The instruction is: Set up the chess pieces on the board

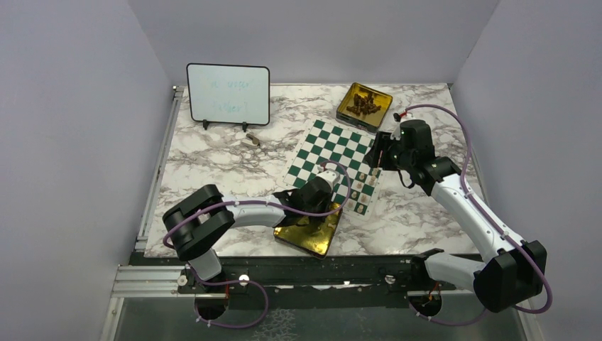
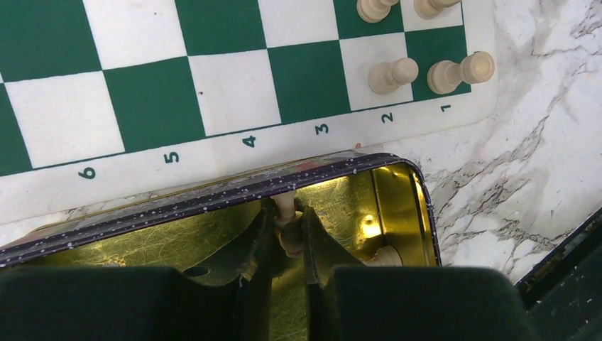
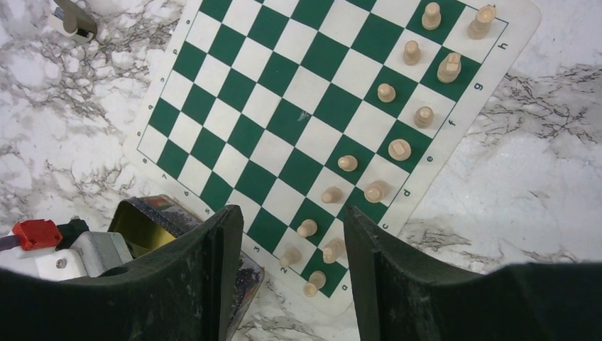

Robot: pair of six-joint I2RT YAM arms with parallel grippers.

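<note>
In the left wrist view my left gripper reaches into the near gold tin [image 2: 334, 195], its fingers shut on a pale chess piece [image 2: 285, 205] beside the tin wall. Another pale piece [image 2: 384, 257] lies in the tin's corner. On the green-and-white board [image 3: 287, 121] several pale pieces stand upright in the two rows along one edge, among them a pawn [image 3: 347, 163] and a corner piece [image 3: 315, 283]. My right gripper hangs open over the board's right side, nothing between its fingers.
A second tin [image 1: 346, 116] with dark pieces [image 1: 363, 105] sits behind the board. The whiteboard [image 1: 228, 94] stands at the back left, a small object [image 1: 253, 140] near its foot. Marble table is free on the left and right of the board.
</note>
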